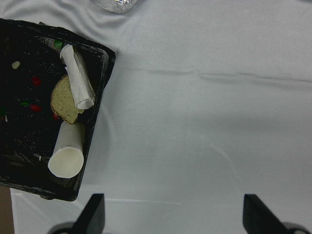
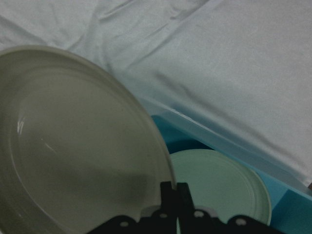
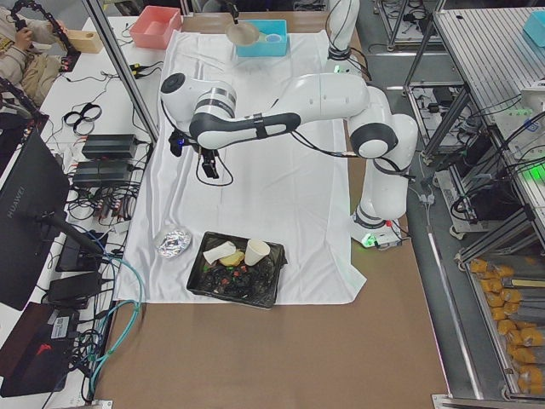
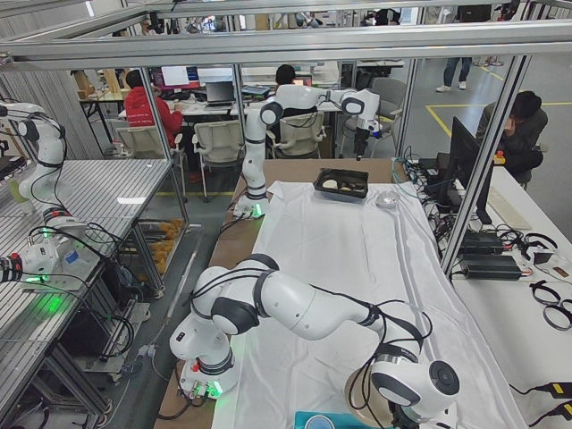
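Observation:
My right gripper is shut on the rim of a beige plate (image 2: pixel 73 141), held over a blue bin (image 2: pixel 287 209) that holds a pale green plate (image 2: pixel 219 180). My left gripper stands open with nothing between its fingers, over the cloth beside a black tray (image 1: pixel 27 175). The tray holds a paper cup (image 1: pixel 67 161), a crumpled white paper piece (image 1: pixel 78 78), a bread slice (image 1: pixel 63 100) and small scraps. A foil item (image 1: pixel 114 4) lies on the cloth near the tray.
A red bin (image 3: pixel 155 25) stands on the side table at the upper left, with cables and electronic boxes along that side. The middle of the white cloth (image 3: pixel 255 187) is largely clear.

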